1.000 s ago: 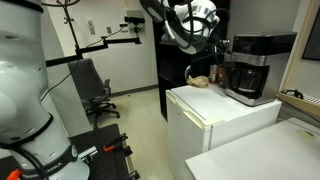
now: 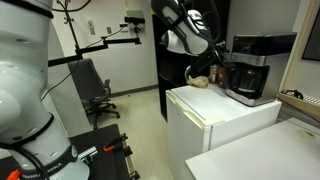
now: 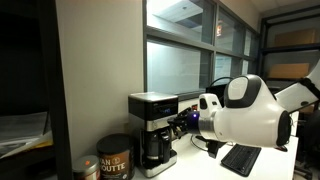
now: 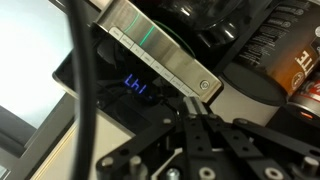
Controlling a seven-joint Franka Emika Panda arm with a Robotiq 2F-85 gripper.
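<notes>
A black and silver coffee maker [image 2: 258,75] stands on the white counter [image 2: 222,118]. My gripper [image 2: 225,60] is at its left side, close to the machine. The wrist view shows the gripper shut, with nothing seen between its fingers, in front of the coffee maker's control panel [image 4: 150,52]. Blue characters glow on the panel's display [image 4: 135,86], and a green light line runs along its top. Whether the fingertips touch the panel I cannot tell. From the other side, the coffee maker [image 3: 152,112] stands left of the white arm [image 3: 240,112].
Close to the machine is a large brown-and-black can [image 3: 115,157], with a smaller can [image 3: 84,167] beside it. A tan object [image 2: 199,81] lies on the counter's far left. The counter's near part is bare.
In exterior view 1 the white arm link has come down and slightly left over the last second. The gripper stays close to the coffee maker, which has not visibly moved.
</notes>
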